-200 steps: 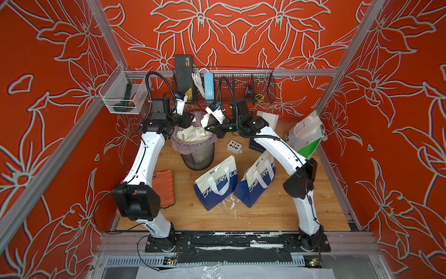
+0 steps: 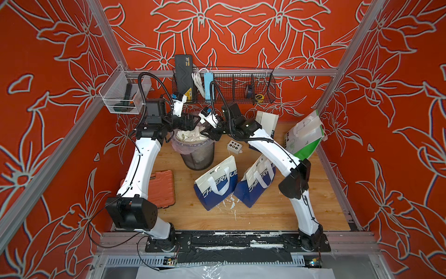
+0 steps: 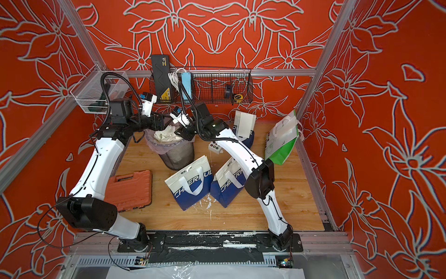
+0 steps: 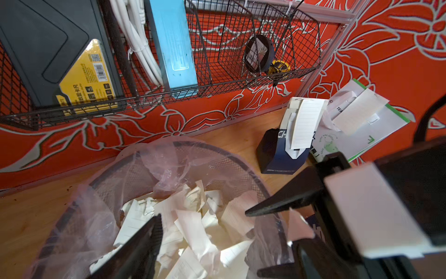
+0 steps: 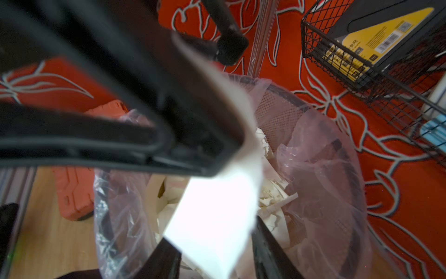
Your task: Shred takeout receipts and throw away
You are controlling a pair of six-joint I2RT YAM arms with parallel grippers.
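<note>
Shredded white paper [image 4: 199, 227] fills much of the dark mesh bin [image 2: 197, 158], which has a pink translucent liner. Over the bin's left part is my left gripper, its fingers wide apart and nothing between them. Close beside it, over the right side of the opening, hangs my right gripper, fingers parted. A blurred white piece of paper [image 5: 209, 218] shows between its fingers and stretches upward behind the dark left gripper parts; I cannot tell whether it touches a finger. Receipts [image 4: 306, 123] stick to the blue bag at the back.
Two blue-and-white bags [image 2: 216, 183] stand at the front middle with paper scraps near them. A green-and-white bag [image 2: 304, 137] leans at the back right. An orange case [image 2: 160, 188] lies left of the bin. A wire basket [image 2: 232, 88] hangs behind.
My right gripper has shifted a little to the left over the bin, my left gripper a little to the front and right. The white paper seen hanging at the right gripper a moment ago is no longer clear there from above.
</note>
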